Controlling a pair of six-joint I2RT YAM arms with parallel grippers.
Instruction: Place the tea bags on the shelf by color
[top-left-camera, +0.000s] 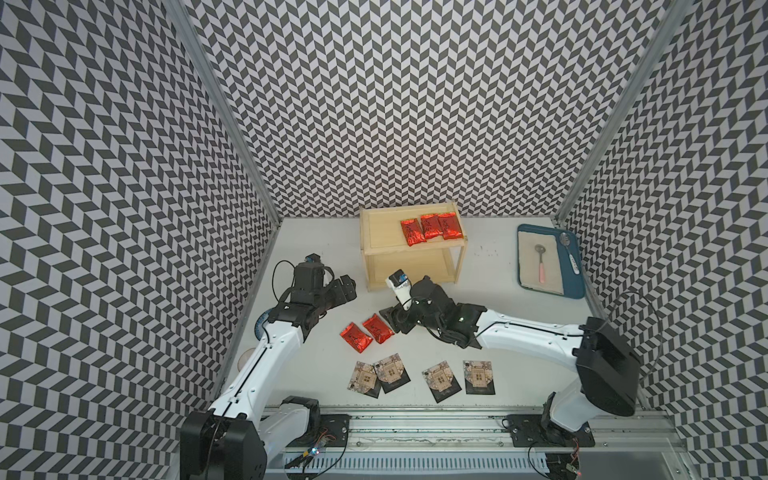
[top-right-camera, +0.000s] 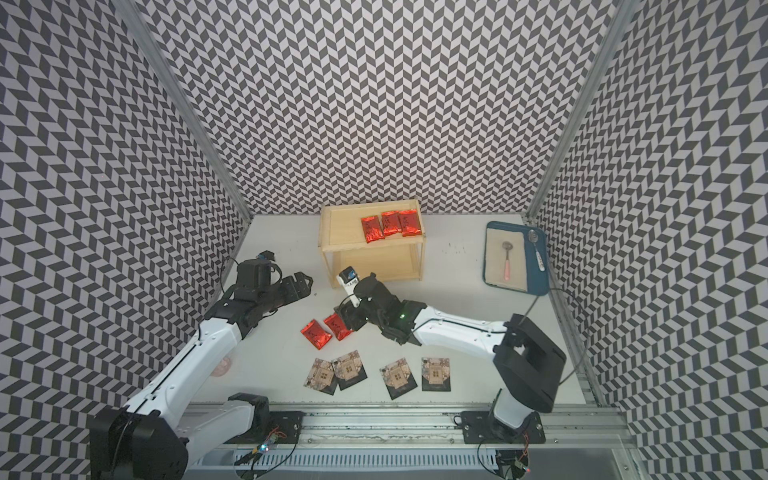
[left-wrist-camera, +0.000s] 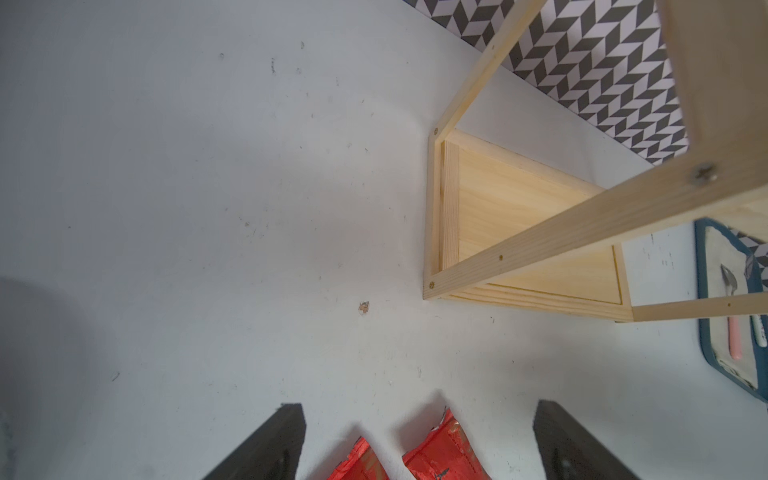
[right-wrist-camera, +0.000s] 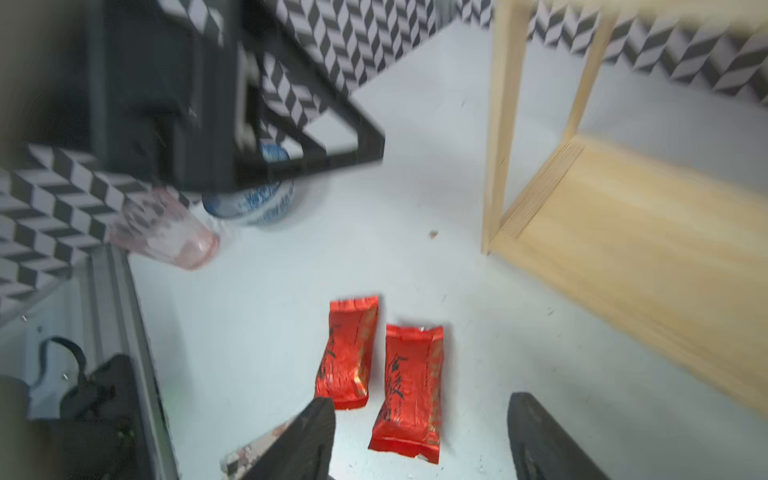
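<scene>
Three red tea bags lie in a row on the top of the wooden shelf; its lower level is bare. Two red bags lie on the table in front. Several brown-and-black bags lie along the front. My left gripper stands open above the table, left of the shelf, empty. My right gripper is low beside the two red bags, fingers apart, nothing seen between them but the view of those bags beyond.
A blue tray with spoons is at the right. A blue-patterned bowl and a pink cup stand at the left. Bare table lies left of the shelf.
</scene>
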